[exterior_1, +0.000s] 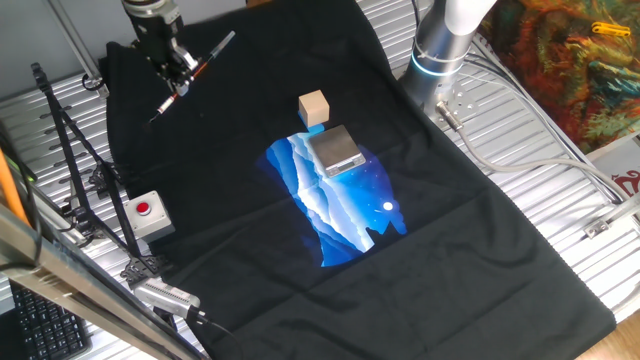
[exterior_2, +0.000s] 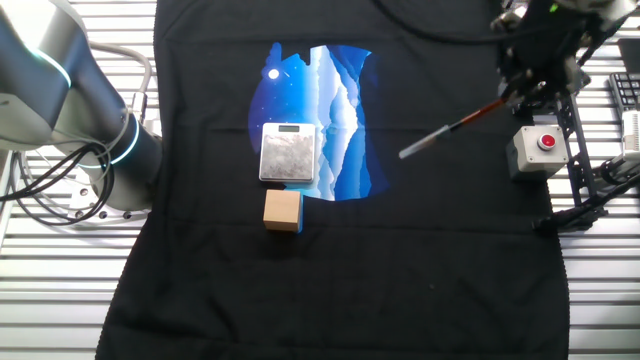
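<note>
A long, thin brush-like stick (exterior_1: 217, 48) with a grey end and a reddish-brown part slants through the air at the upper left in exterior view 1. My gripper (exterior_1: 183, 86) is around its middle, shut on it. In exterior view 2 the stick (exterior_2: 428, 141) reaches down-left from the dark gripper (exterior_2: 514, 97) at the upper right. The fingers are small and blurred in both views. Nothing lies directly beneath the stick except black cloth.
A silver scale (exterior_1: 337, 150) lies on a blue mountain picture (exterior_1: 322, 205), with a wooden cube (exterior_1: 314, 107) beside it. A red-button box (exterior_1: 149, 215) stands by the left-hand metal frame (exterior_1: 85, 165). Much of the black cloth (exterior_1: 450, 270) is clear.
</note>
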